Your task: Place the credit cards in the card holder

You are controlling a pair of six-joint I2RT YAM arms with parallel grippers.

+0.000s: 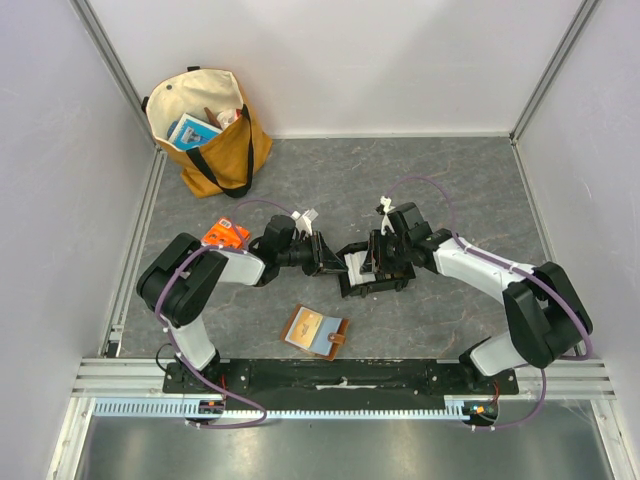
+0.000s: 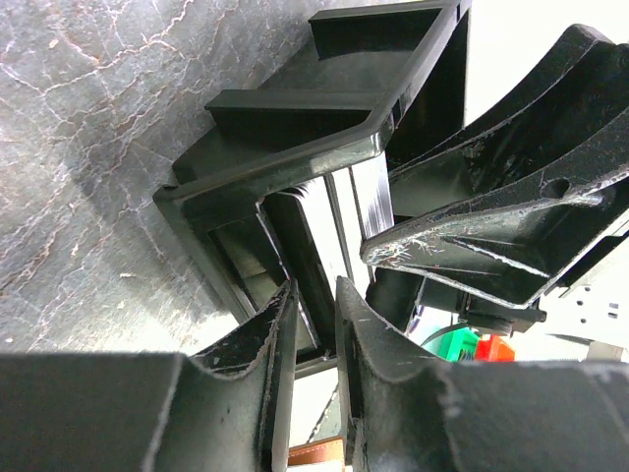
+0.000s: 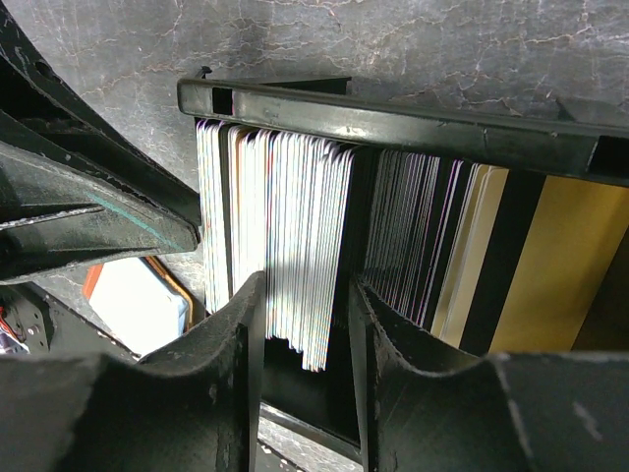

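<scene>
A black tray [image 3: 423, 123] stands mid-table, with a tight row of white-edged cards [image 3: 295, 211] upright in it. My right gripper is over that row, its fingers part open with card edges showing between them. At the tray's left end is my left gripper, its fingertips a narrow gap apart. Whether either one touches the tray or cards is hard to tell. An open card wallet [image 1: 315, 332] with a brown flap lies near the front edge, a yellowish panel on one side and a pale blue one on the other.
Dark dividers and tan cards [image 3: 550, 265] fill the tray's other end. An orange item [image 1: 226, 234] lies by my left arm. A mustard bag [image 1: 250, 155] leans in the back left corner. Table space behind the tray is clear.
</scene>
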